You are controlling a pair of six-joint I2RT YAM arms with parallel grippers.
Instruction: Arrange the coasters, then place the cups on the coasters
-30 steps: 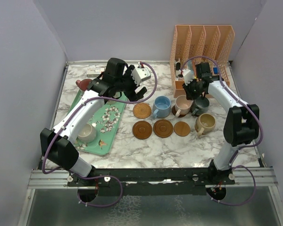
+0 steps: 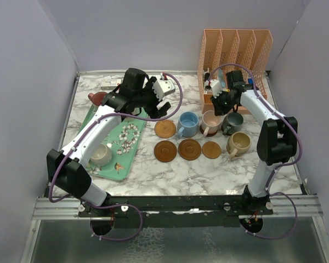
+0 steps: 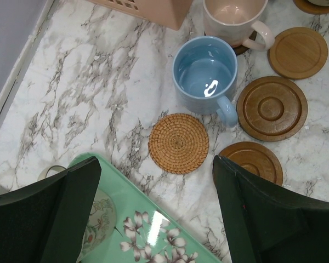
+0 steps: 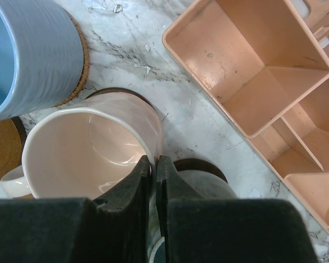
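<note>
A pink cup [image 2: 211, 121] stands on a dark coaster among other mugs at the right; in the right wrist view my right gripper is shut on the rim of this pink cup [image 4: 82, 148]. My left gripper [image 2: 162, 107] is open over the tray's upper right, fingers apart with nothing held in the left wrist view. Beside the pink cup stands a blue mug [image 2: 187, 125]. A woven coaster [image 3: 178, 143] lies bare left of it, with wooden coasters [image 2: 189, 149] bare in front.
A green tray [image 2: 120, 170] with cups is at the left. A peach divided rack [image 4: 247, 82] stands behind the pink cup. A green mug [image 2: 233, 125] and a tan mug [image 2: 239, 143] crowd the right. The front of the marble table is clear.
The right arm has shifted very slightly at the pink cup. The left arm and the objects show no visible movement.
</note>
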